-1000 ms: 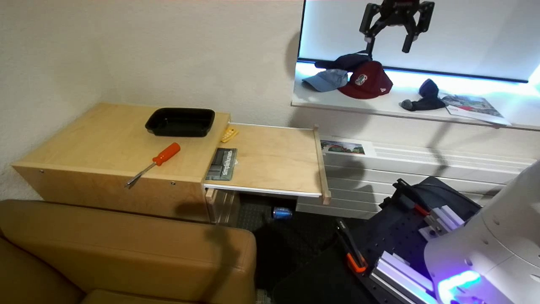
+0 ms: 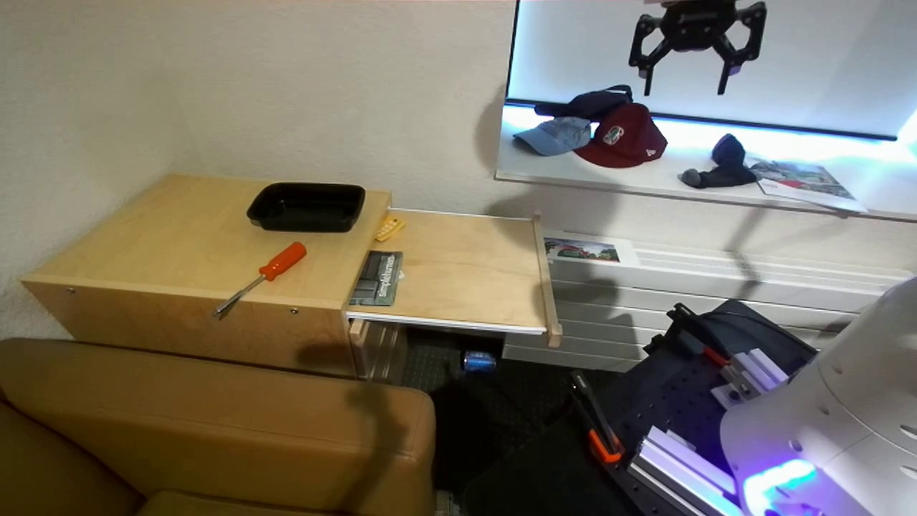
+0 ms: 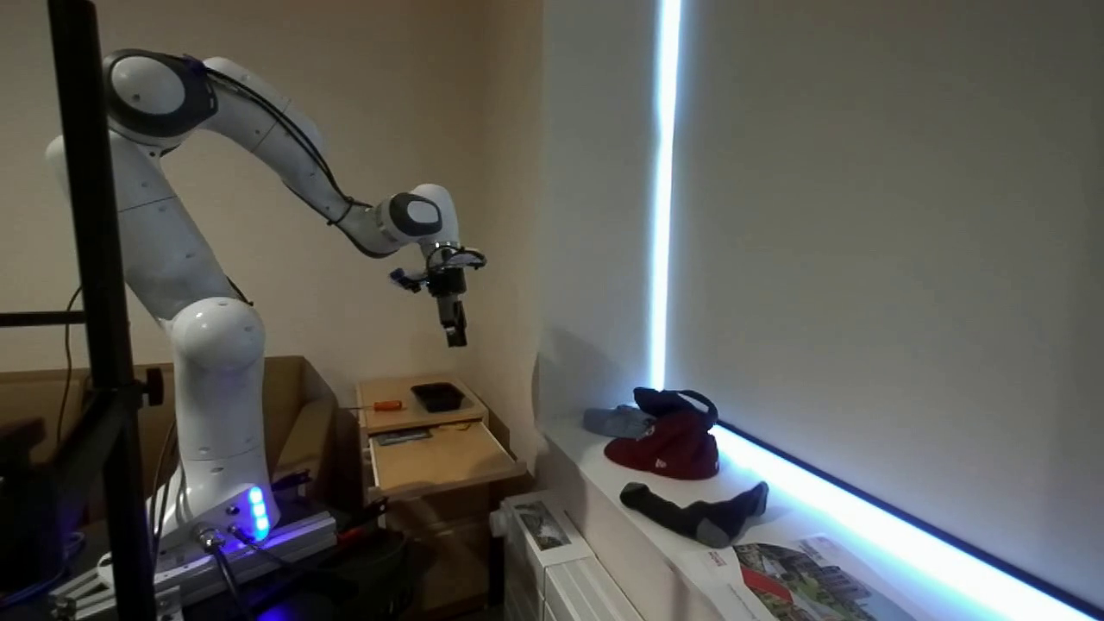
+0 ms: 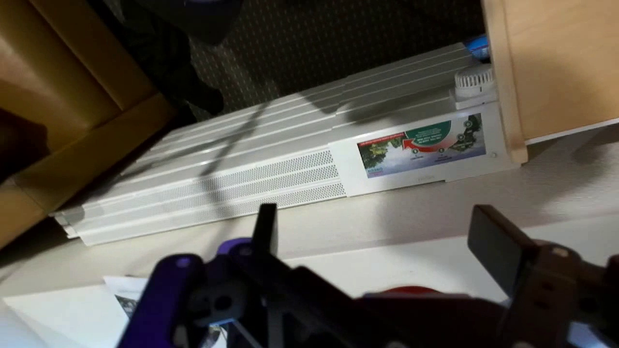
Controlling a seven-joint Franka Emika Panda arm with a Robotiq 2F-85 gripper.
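Note:
My gripper (image 2: 685,90) hangs in the air in front of the window blind, above the sill, its fingers wide apart with nothing between them. In the wrist view the gripper is open too, over the sill's edge. Below it on the sill lie a maroon cap (image 2: 623,137), a light blue cap (image 2: 554,135) and a dark cap (image 2: 593,104). To their right are a dark sock (image 2: 726,165) and a printed sheet (image 2: 808,182). Part of a red shape (image 4: 412,289) shows behind the gripper in the wrist view.
The pulled-out drawer (image 2: 473,266) holds a dark booklet (image 2: 376,279) and a yellow item (image 2: 389,228). On the cabinet (image 2: 163,232) are a black tray (image 2: 306,208) and an orange-handled screwdriver (image 2: 284,261). A radiator (image 4: 243,165) runs below the sill; a blue can (image 2: 478,361) lies on the floor.
In exterior view 1 my gripper has shifted slightly right and turned a little, its fingers still apart. The caps, sock, drawer and cabinet items look the same.

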